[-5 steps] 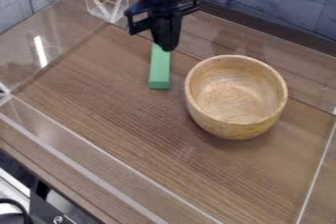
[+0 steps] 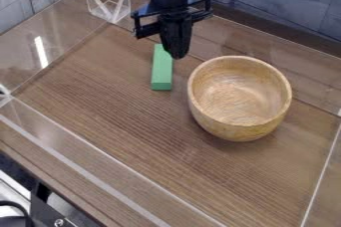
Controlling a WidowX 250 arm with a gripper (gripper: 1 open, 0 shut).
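Observation:
A black gripper (image 2: 170, 17) hangs at the top centre, above and behind a green rectangular block (image 2: 162, 70) that lies on the wooden table (image 2: 94, 121). Whether its fingers are shut is hard to see; nothing shows held. To the right of the block sits a large empty light wooden bowl (image 2: 240, 99).
Clear plastic corner pieces (image 2: 111, 0) stand at the back left, near the table's edge. The left and front of the table are clear. A dark object (image 2: 14, 211) is at the bottom left corner, off the tabletop.
The gripper has shifted slightly to the right over the past second. The block and bowl have not visibly moved.

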